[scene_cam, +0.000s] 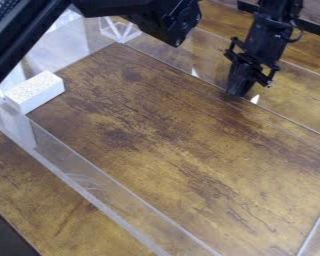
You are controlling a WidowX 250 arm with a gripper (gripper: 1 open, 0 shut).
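Note:
My gripper [240, 82] is at the upper right of the camera view, a dark shape reaching down from the top edge to the rear clear wall of the tray, over the wooden surface. It looks shut, with nothing visible between its fingers, though its tips are dark and hard to make out. A white block [33, 92] lies at the far left along the tray's side.
The wooden floor of the tray [176, 150] is bare across the middle. Clear plastic walls [96, 190] border it on the left and back. A thick dark cable or tube [29, 30] crosses the top left corner.

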